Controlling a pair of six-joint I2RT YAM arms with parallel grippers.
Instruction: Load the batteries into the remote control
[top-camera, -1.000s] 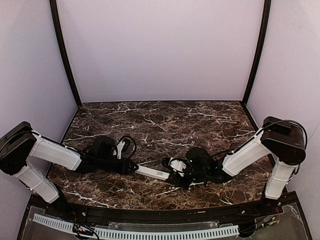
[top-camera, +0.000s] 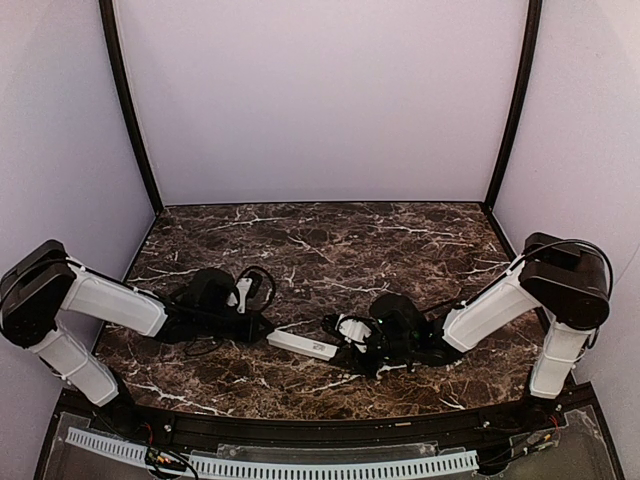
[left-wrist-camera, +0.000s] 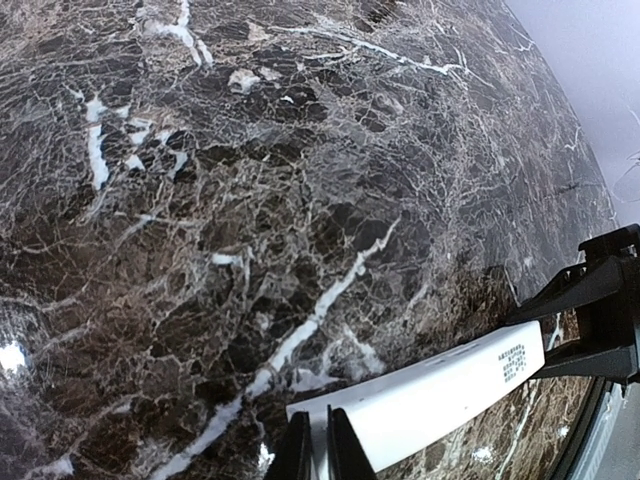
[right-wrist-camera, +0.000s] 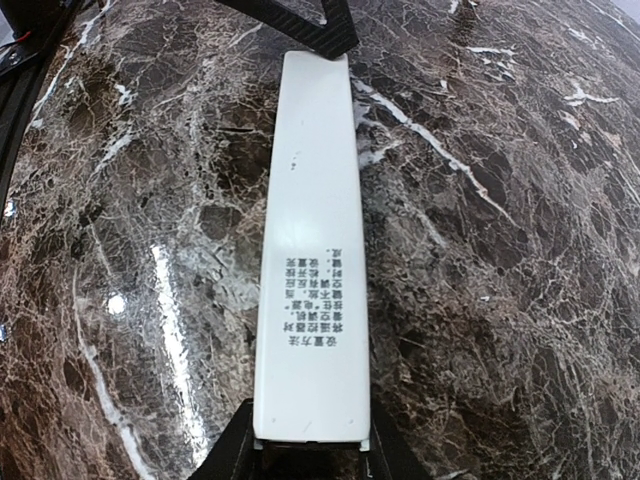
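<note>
A white remote control (top-camera: 300, 345) lies along the table between my two grippers, printed text on the face that shows (right-wrist-camera: 310, 210). My right gripper is shut on one end of the remote (left-wrist-camera: 430, 395); it shows at the right of the left wrist view. My left gripper is at the other end, its fingertips close together over that end, touching or nearly so; in the right wrist view it shows at the top, just beyond the remote. Whether it holds anything is unclear. I see no batteries.
The dark marble table (top-camera: 320, 240) is clear behind and around the remote. Pale walls stand at the back and both sides, and a dark rail runs along the front edge.
My left gripper has shifted very slightly back and left from the remote's end over the last second. The right arm and the remote look almost unchanged.
</note>
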